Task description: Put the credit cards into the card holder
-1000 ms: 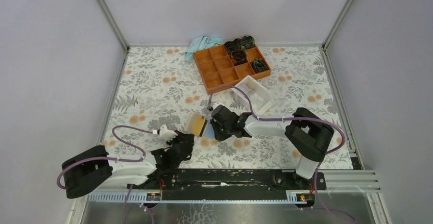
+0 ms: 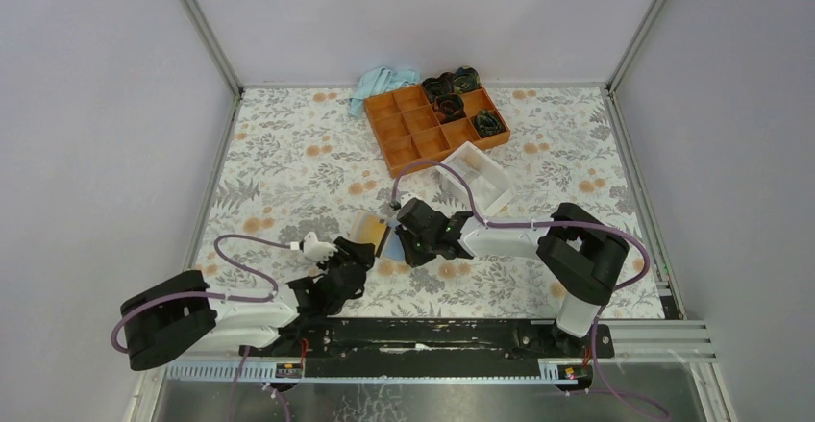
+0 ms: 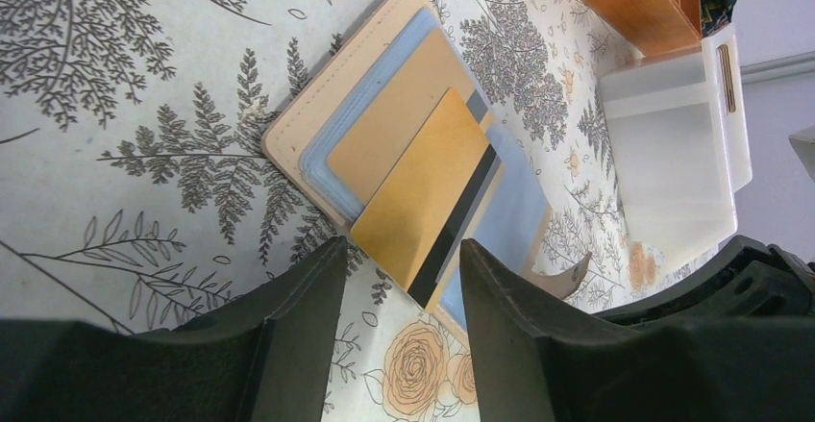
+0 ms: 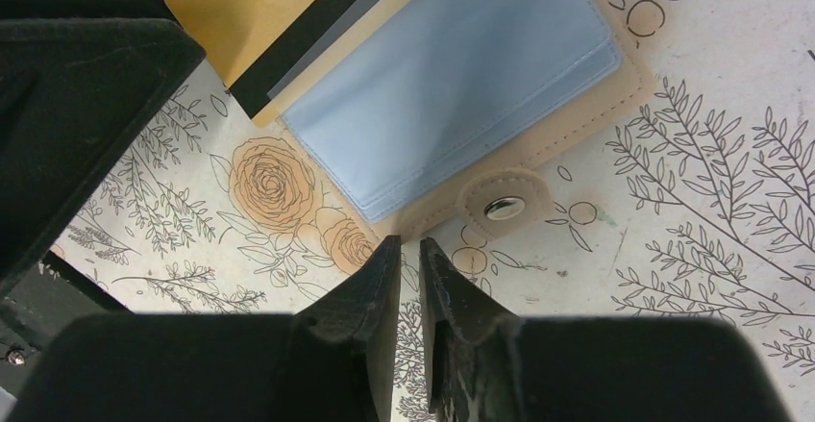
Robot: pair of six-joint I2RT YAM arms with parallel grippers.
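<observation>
The card holder (image 4: 452, 105) lies open on the table, blue and beige. Across its middle rests a gold card (image 3: 423, 191) with a black stripe, its near end sticking out past the holder's edge. How far it sits inside a pocket I cannot tell. My left gripper is open, its fingertips on either side of that near end, no grip on it. Beside the holder's snap tab (image 4: 505, 206), my right gripper stands slightly open at the beige border, nothing visible between its fingers. From above, both grippers partly cover the holder.
A white bin (image 2: 476, 177) stands behind the right arm. Behind it is a brown compartment tray (image 2: 408, 129) with dark bundled items on its right side. A light blue cloth (image 2: 382, 83) lies at the back. The flowered table is clear to the left and right.
My left gripper has shifted slightly right and up in the top view, closer to the gold card. The right arm looks unmoved, and the holder stays in place.
</observation>
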